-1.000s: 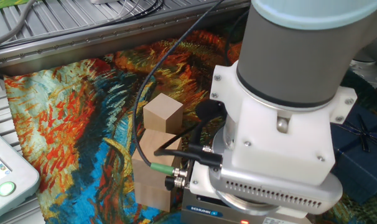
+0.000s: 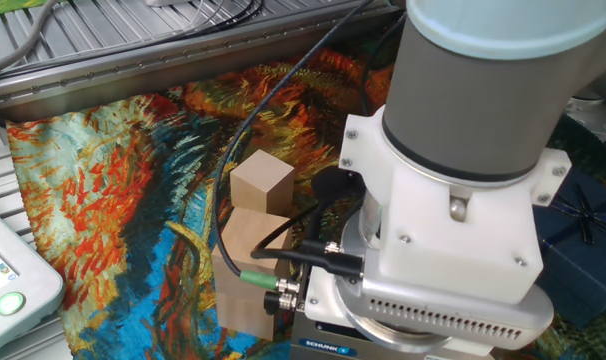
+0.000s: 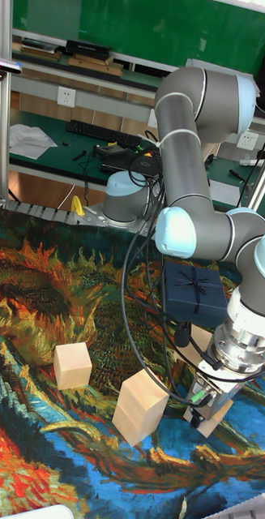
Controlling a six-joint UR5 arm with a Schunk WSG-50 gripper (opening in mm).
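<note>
A small pale wooden cube (image 3: 73, 366) stands alone on the painted cloth, and in exterior view 2 the same cube (image 2: 262, 183) shows behind a taller wooden block (image 2: 245, 305). That taller block (image 3: 140, 408) has a seam, like two cubes stacked. To its right, my gripper (image 3: 202, 418) is low over the cloth, pointing down. A piece of light wood (image 3: 215, 418) shows right at its fingers, partly covered by them; whether it is held cannot be made out. In exterior view 2 the gripper's housing (image 2: 383, 345) shows, but its fingers lie below the frame.
A dark blue box with a ribbon bow (image 3: 195, 294) sits behind the gripper, with more light wood (image 3: 195, 339) partly hidden between them. Cables (image 3: 129, 302) loop beside the arm. A white control panel (image 2: 13, 275) lies at the left edge. Cloth left of the blocks is clear.
The gripper and wrist have shifted slightly down in exterior view 2. A red light on the housing has dropped out of view. The blocks are unmoved.
</note>
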